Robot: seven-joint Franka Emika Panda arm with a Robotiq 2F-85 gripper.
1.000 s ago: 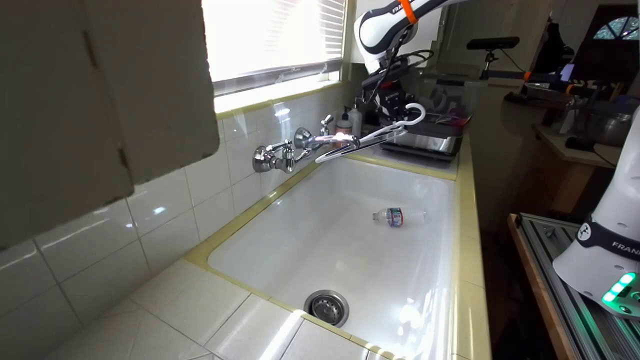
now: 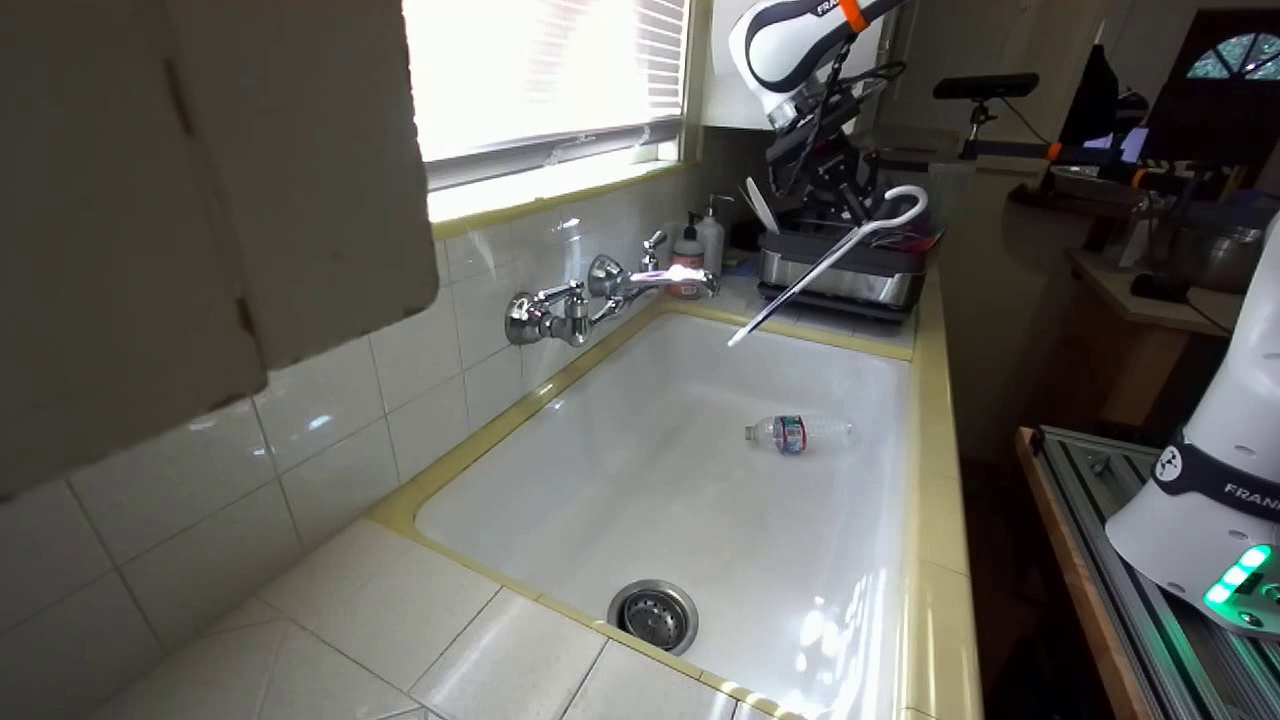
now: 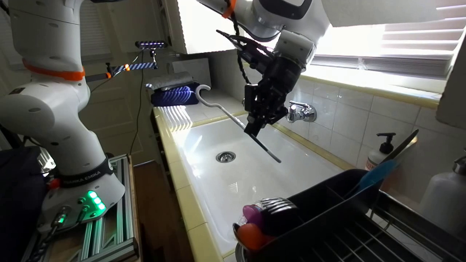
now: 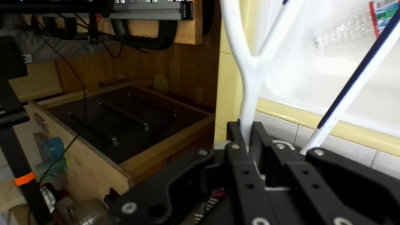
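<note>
A white clothes hanger (image 2: pixel 843 250) with a curved hook hangs in the air over the far end of the sink. My gripper is shut on the hanger near its neck, where the white plastic splits in a Y in the wrist view. Dark strips run along the hanger's arms. In exterior view 2 the gripper (image 3: pixel 253 126) stands above the basin, the hook pointing left and one arm of the hanger (image 3: pixel 267 150) slanting down to the right. A clear plastic bottle (image 2: pixel 798 433) lies on its side in the white sink (image 2: pixel 672 504), apart from the hanger.
A wall faucet (image 2: pixel 660 280) juts over the sink's left side. Behind stands a dish rack (image 2: pixel 828 270) holding utensils, with soap bottles (image 2: pixel 687 258) near it. The near basin around the drain (image 2: pixel 654 616) is clear.
My gripper and the hanger have moved right, away from the faucet, and the hanger has turned to a steeper, more edge-on angle. The bottle has stayed put.
</note>
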